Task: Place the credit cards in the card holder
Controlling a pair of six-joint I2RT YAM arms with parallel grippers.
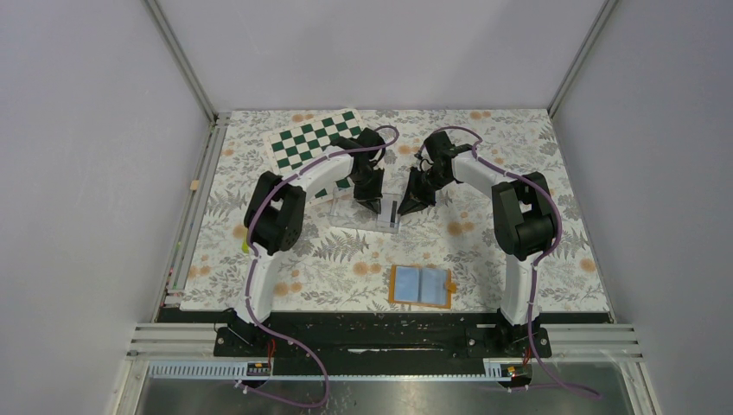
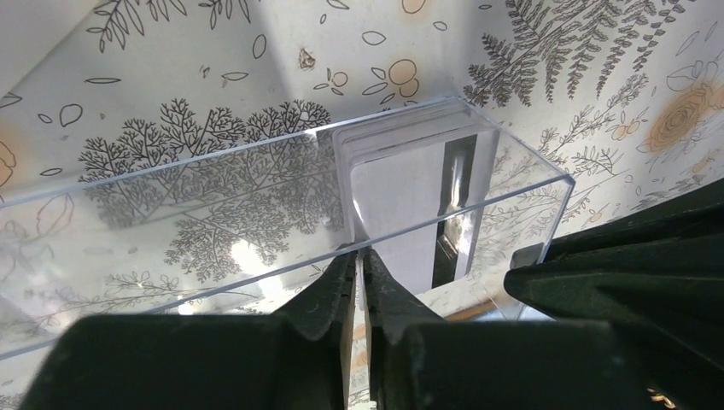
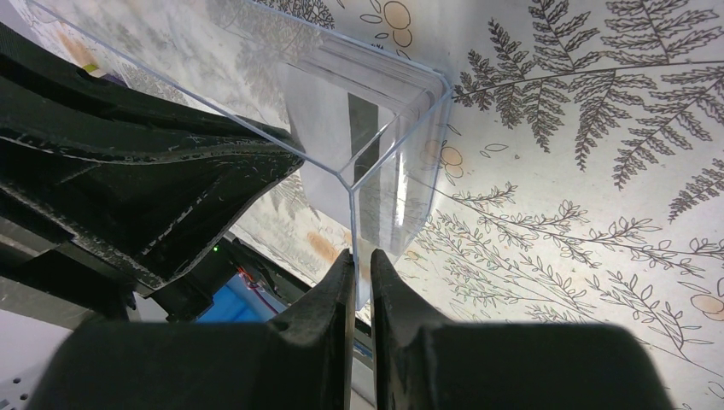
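Observation:
The card holder is a long clear box (image 2: 171,162), lying on the table between both arms. Several white cards (image 2: 397,196) with a black stripe lean together in its right end. My left gripper is at the left edge of the front card, its fingers close together with a narrow gap; whether they pinch the card does not show. My right gripper is shut on the clear wall at the box's right corner. From above, the left gripper (image 1: 375,206) and the right gripper (image 1: 402,210) stand on either side of the cards.
A green and white checkered board (image 1: 302,143) lies behind the left arm. A blue two-part tray with a wooden frame (image 1: 420,303) rests near the front edge. The patterned table to the right is clear.

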